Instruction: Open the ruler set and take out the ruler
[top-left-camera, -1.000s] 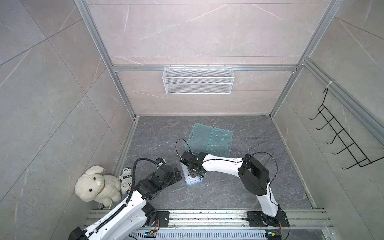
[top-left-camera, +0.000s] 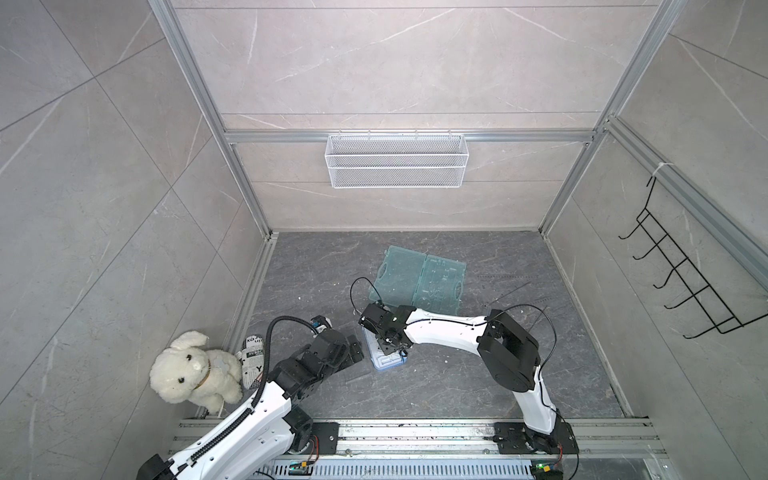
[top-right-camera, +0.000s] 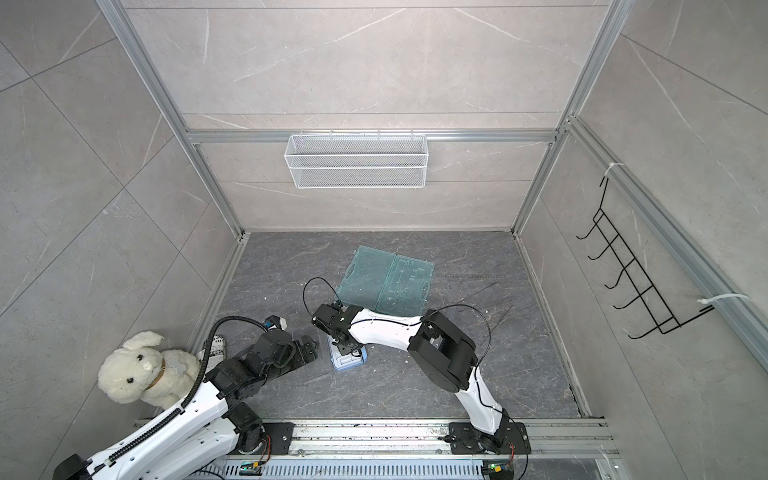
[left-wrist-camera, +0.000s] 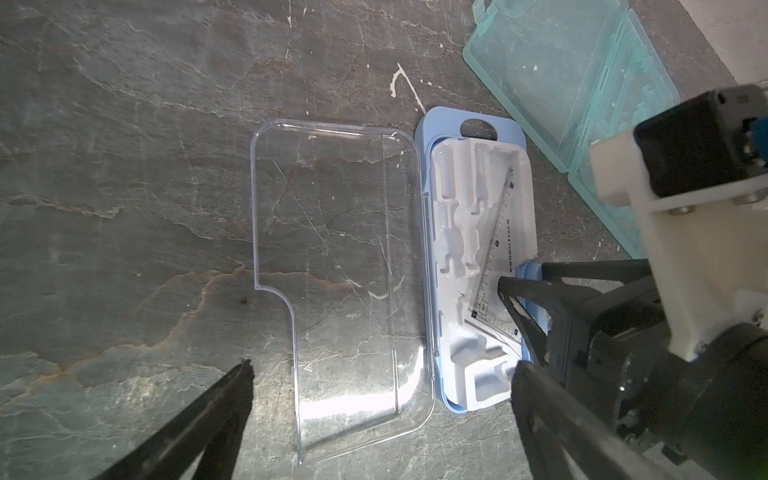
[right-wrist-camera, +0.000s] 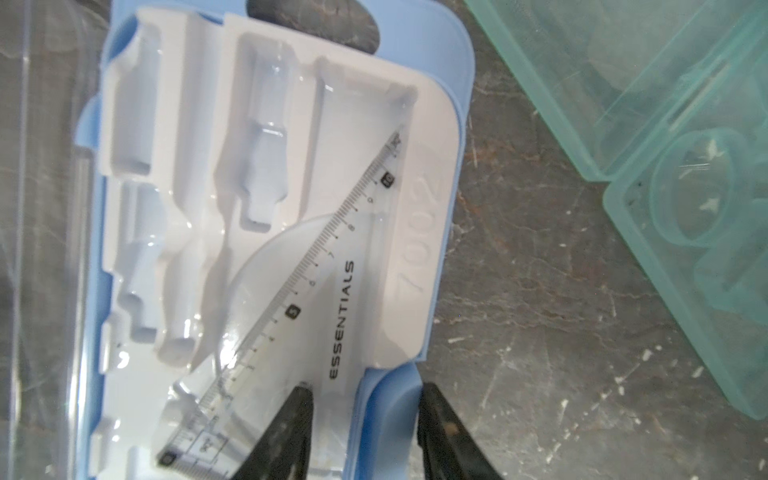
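Note:
The blue ruler case (left-wrist-camera: 472, 120) lies with its clear lid (left-wrist-camera: 336, 264) folded out flat on its left. In the case's white tray (right-wrist-camera: 208, 160) rests a transparent set square (right-wrist-camera: 300, 272) marked "ESSENTIALS", slanting across the larger hollow. My right gripper is down at the case's right side, fingers apart, one over the set square and the other outside the blue rim (right-wrist-camera: 392, 416). A gap shows between the inner finger and the rim. Above the lid and tray, my left gripper hangs wide open with nothing held.
An open teal translucent case (top-left-camera: 420, 276) lies just behind, close to the blue case. At far left sit a white plush dog (top-left-camera: 196, 372) and a printed object (top-left-camera: 253, 360). Bare floor surrounds the cases to the right.
Both arms look almost still in the top left view. The ruler case ends up about where it was.

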